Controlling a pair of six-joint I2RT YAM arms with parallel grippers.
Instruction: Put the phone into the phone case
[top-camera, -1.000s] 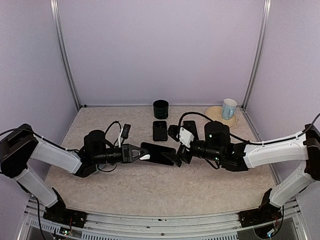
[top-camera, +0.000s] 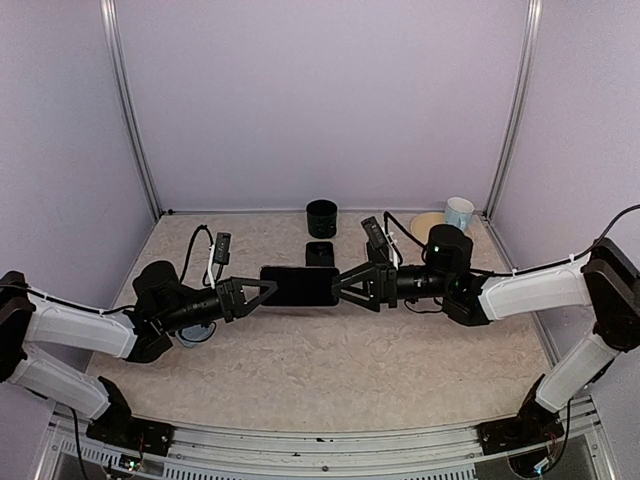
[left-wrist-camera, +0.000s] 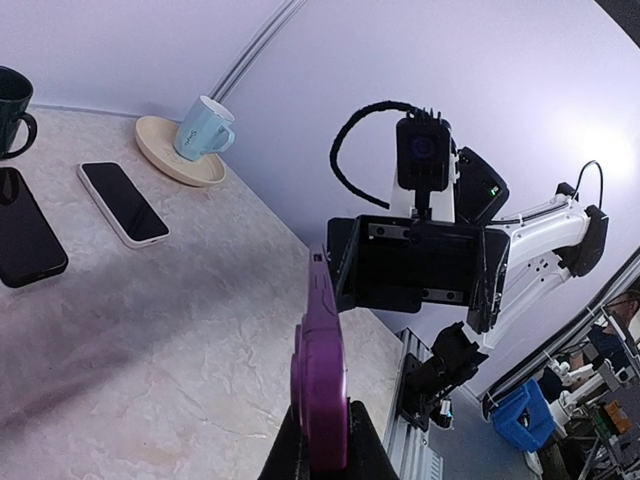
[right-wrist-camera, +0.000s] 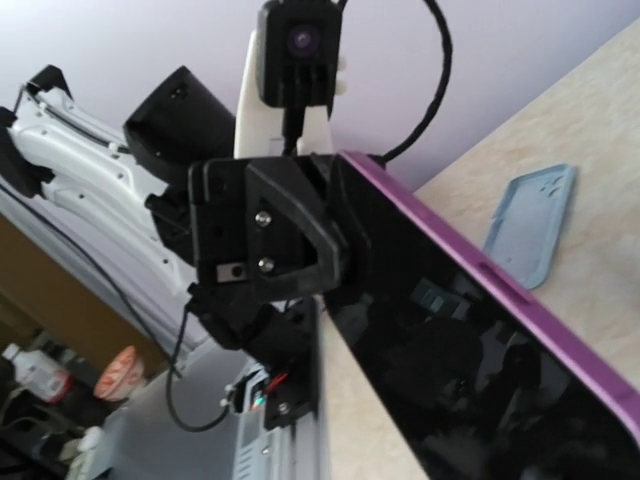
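Observation:
In the top view a dark phone (top-camera: 300, 286) hangs above the table between both arms, its screen facing the camera. My left gripper (top-camera: 270, 291) is shut on its left end. Purple edges of the phone (left-wrist-camera: 322, 370) show in the left wrist view. At the phone's right end, my right gripper (top-camera: 342, 288) has its fingers apart around or just beside that end; contact cannot be made out. The right wrist view shows the screen of the phone (right-wrist-camera: 430, 320) close up, with the left gripper's finger (right-wrist-camera: 295, 235) across its far end. A light blue case (right-wrist-camera: 530, 225) lies on the table there.
A black phone (left-wrist-camera: 28, 230) and a white-edged phone (left-wrist-camera: 125, 203) lie on the table. Behind them stand a dark mug (top-camera: 322, 217) and a light blue mug (left-wrist-camera: 203, 128) on a yellowish plate (left-wrist-camera: 152, 145). The table's front is clear.
The phone has been lifted and levelled, moving slightly left with my left gripper. My right gripper has straightened and come up and slightly toward the front, staying by the phone's right end.

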